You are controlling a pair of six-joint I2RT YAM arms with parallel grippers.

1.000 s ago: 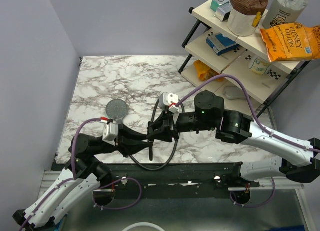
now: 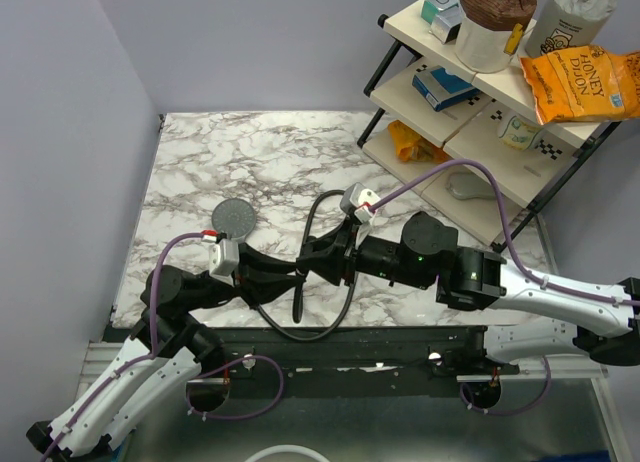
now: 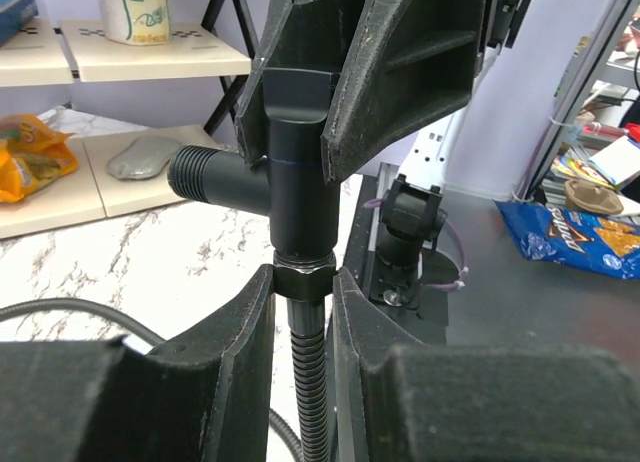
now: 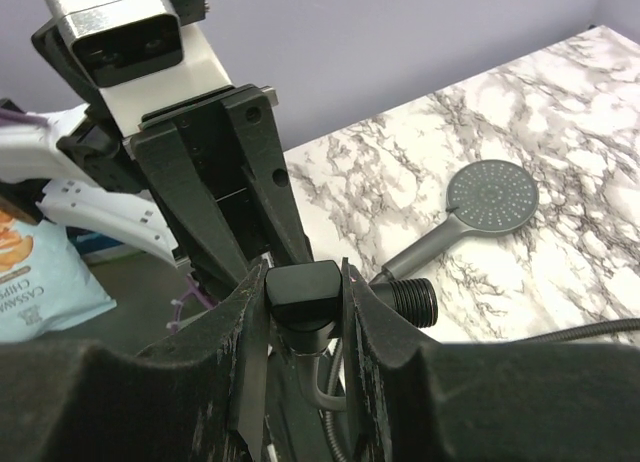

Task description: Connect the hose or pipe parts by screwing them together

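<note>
A black T-shaped fitting (image 3: 305,207) with a threaded side outlet stands upright between my grippers, a ribbed hose end (image 3: 307,372) joined beneath it. My right gripper is shut on the fitting's top. My left gripper has its fingertips at the dark nut under the fitting; whether they press on it is unclear. In the top view both grippers meet over the looping hose (image 2: 345,308) on the marble counter. The grey shower head lies on the counter at the back left.
A shelf rack (image 2: 440,182) with bags, boxes and a tub fills the back right. The back of the marble counter (image 2: 270,147) is otherwise clear. Walls border the left and back, and a dark front edge (image 2: 320,347) lies below the arms.
In the top view my right gripper and wrist have shifted slightly right, and the upper right arm has turned a little. My left arm has barely moved.
</note>
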